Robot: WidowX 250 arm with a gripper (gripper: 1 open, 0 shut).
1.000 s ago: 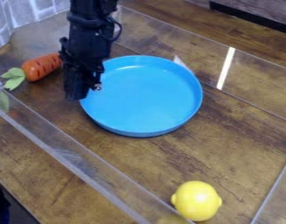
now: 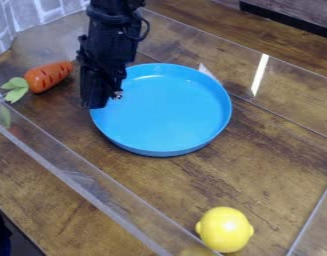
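Observation:
The black gripper (image 2: 99, 88) hangs at the left rim of a blue plate (image 2: 166, 115), pointing down; its fingertips are dark and I cannot tell how far apart they are or whether anything is between them. An orange toy carrot (image 2: 48, 76) with green leaves lies just left of the gripper. A yellow lemon (image 2: 225, 229) sits at the lower right, well apart from the plate.
The wooden table (image 2: 259, 150) is clear right of the plate and between plate and lemon. Clear acrylic edges run along the left and right. A white cloth-like item lies at the top left corner.
The gripper has shifted slightly upward in the view over the last second, staying by the plate's left rim. The plate, carrot and lemon look unmoved.

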